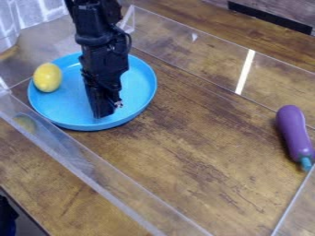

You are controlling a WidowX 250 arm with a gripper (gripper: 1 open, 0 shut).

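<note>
My black gripper (102, 85) reaches down from the top into a blue plate (133, 92) at the left of the camera view, its fingertips low over the plate's middle. Whether it holds anything is hard to make out; the dark fingers hide what lies between them. A yellow oval object (47, 77) sits on the plate's left side, apart from the gripper.
A purple object (293, 131) with a teal tip lies at the far right of the wooden table (209, 157). Clear plastic barriers run along the front left and back. The table's middle is clear.
</note>
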